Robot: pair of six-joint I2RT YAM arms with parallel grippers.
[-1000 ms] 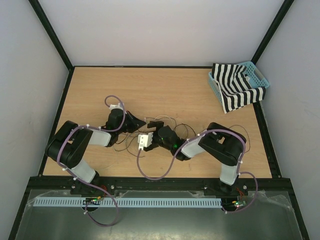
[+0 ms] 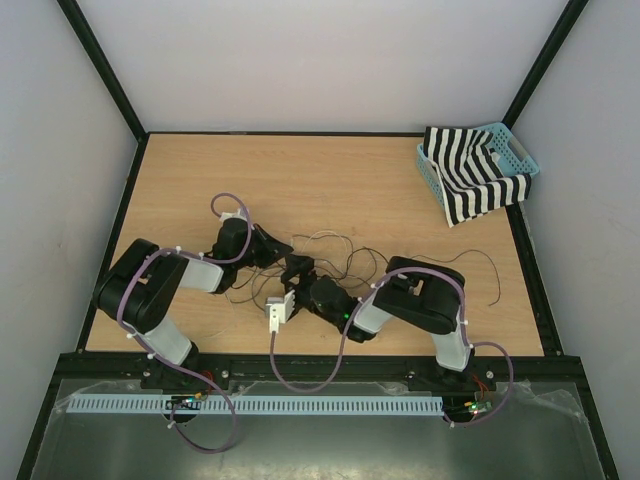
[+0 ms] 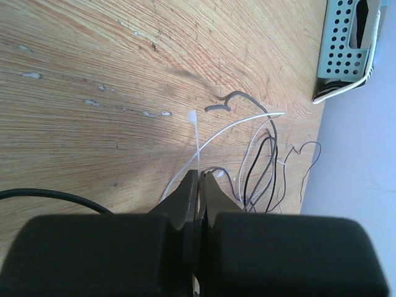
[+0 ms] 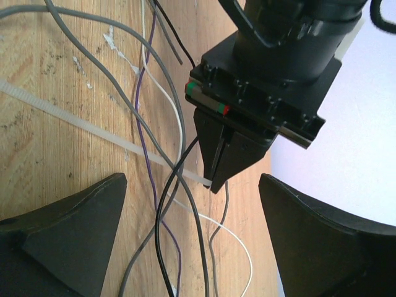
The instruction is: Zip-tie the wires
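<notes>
A white zip tie (image 3: 197, 137) stretches away from the tips of my left gripper, which is shut on it; its square head shows at the far end. From the right wrist view, the ribbed zip tie (image 4: 80, 122) runs beneath the crossing wires (image 4: 166, 154) to the left fingertips. My right gripper is open, its fingers (image 4: 74, 232) on either side of several grey, black, white and purple wires and the tie. Nothing is gripped there. The top view has both grippers close together over the tangled wires (image 2: 345, 262).
A blue basket (image 2: 515, 155) with a striped black-and-white cloth (image 2: 465, 175) stands at the back right. One loose wire (image 2: 490, 262) lies toward the right. The rear of the table (image 2: 280, 170) is otherwise clear.
My right gripper has moved left and toward the front edge, low over the wires. The left arm stays almost still.
</notes>
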